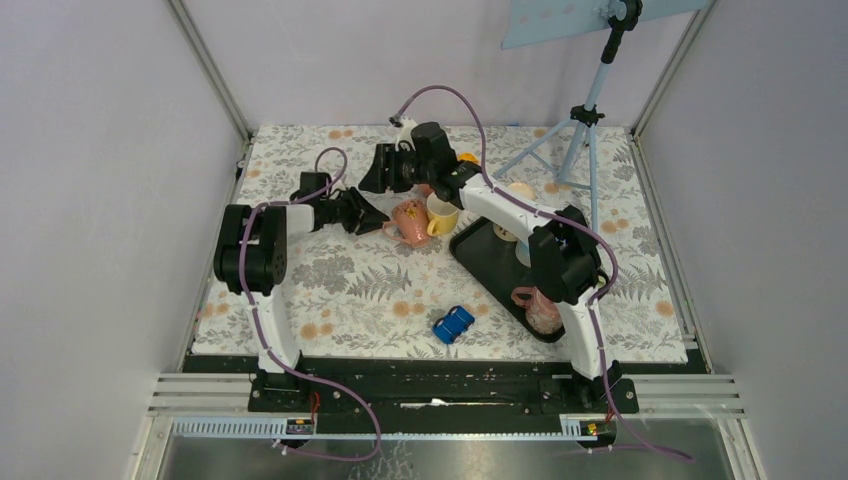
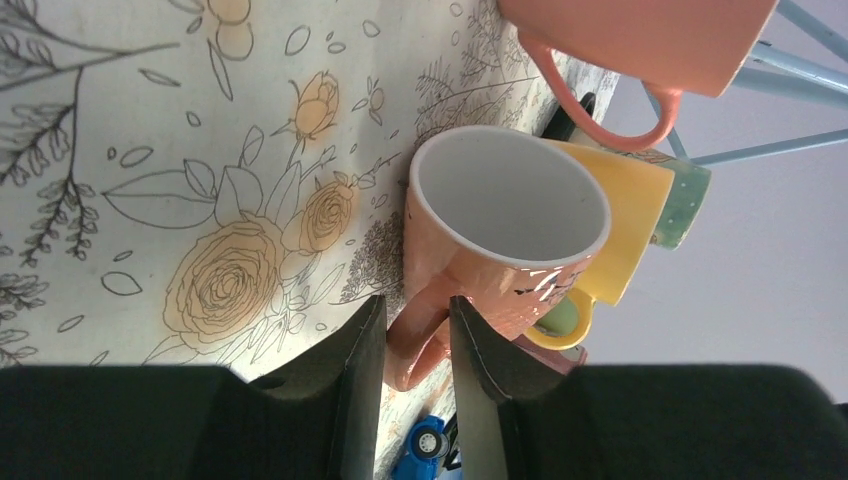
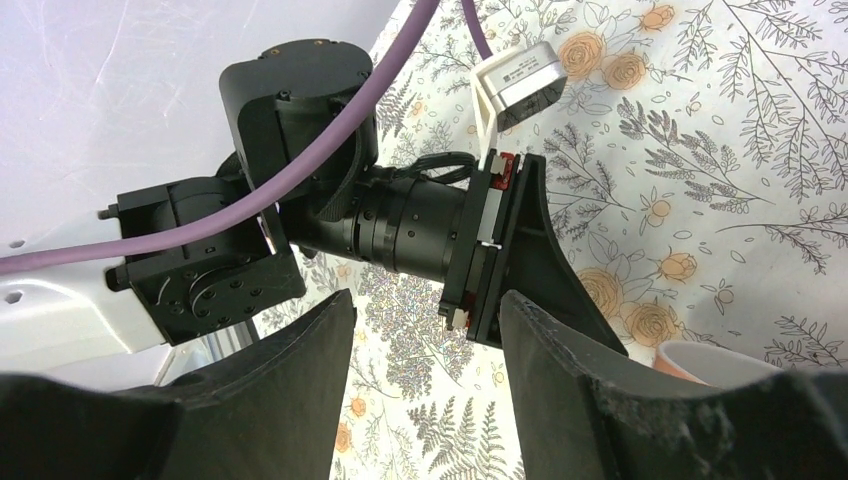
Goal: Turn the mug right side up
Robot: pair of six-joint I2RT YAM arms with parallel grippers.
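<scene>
The pink mug (image 1: 410,218) lies tilted on its side on the floral mat, beside a yellow mug (image 1: 441,216). In the left wrist view, my left gripper has its narrowly spaced fingertips at the pink mug's handle; whether they grip it is unclear. My right gripper hangs open above and behind the pink mug, with the left arm in its wrist view and a mug rim at the lower right.
A black tray (image 1: 484,264) with mugs is at the right. A blue toy car (image 1: 453,323) lies at the front. A light-blue stand (image 1: 593,90) occupies the back right. The front-left mat is clear.
</scene>
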